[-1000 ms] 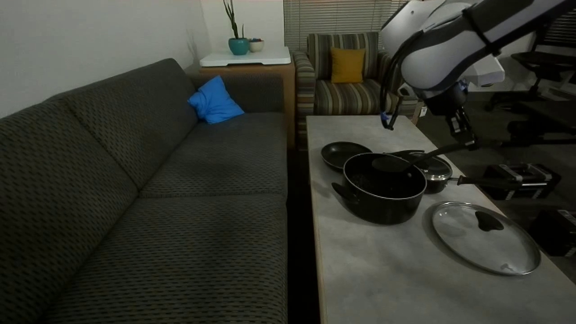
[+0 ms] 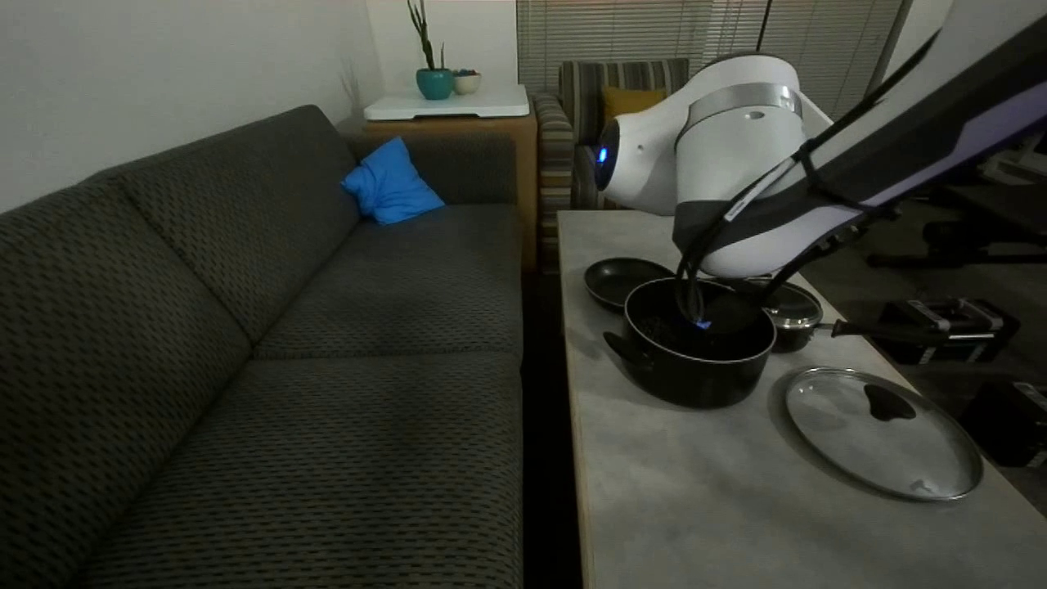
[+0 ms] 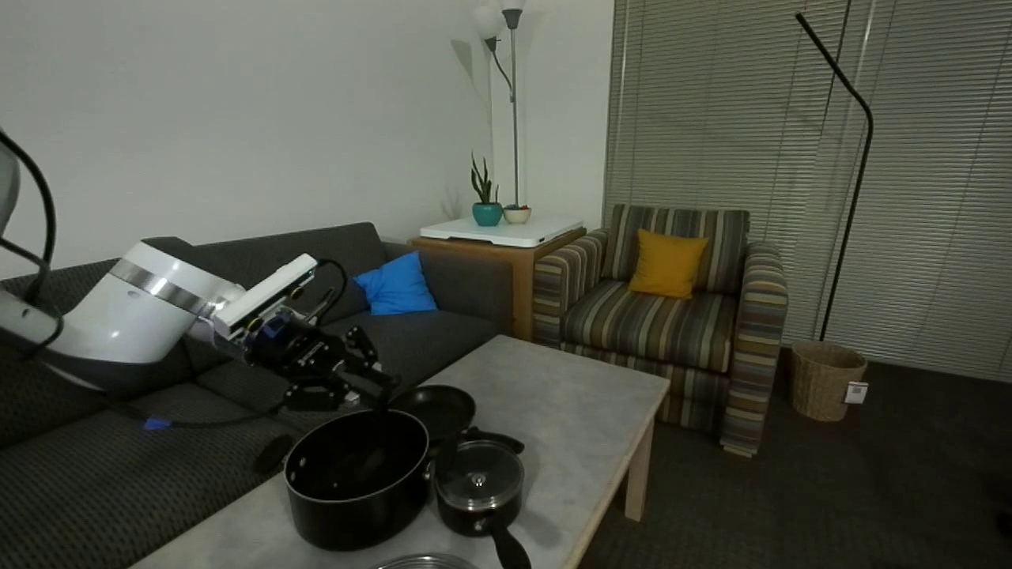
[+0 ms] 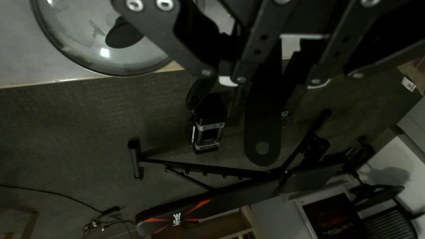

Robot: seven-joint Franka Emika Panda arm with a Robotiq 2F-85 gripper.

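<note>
My gripper is shut on a long black utensil, whose flat handle with a hole at its end extends past the fingers in the wrist view. In exterior view 2 the gripper is just above the far rim of the large black pot. The utensil's head is hard to make out there against the dark pot. Exterior view 1 shows the pot standing uncovered on the table, with my arm over it hiding the gripper.
A glass lid lies on the table near the pot. A small lidded saucepan and a frying pan stand close beside the pot. The saucepan's handle juts past the table edge. The table's near part is clear.
My arm has swung left and lower, from above the table's right edge to over the pot, and its wrist has turned. The utensil's head was over the pot before. Pot and lid have not moved.
</note>
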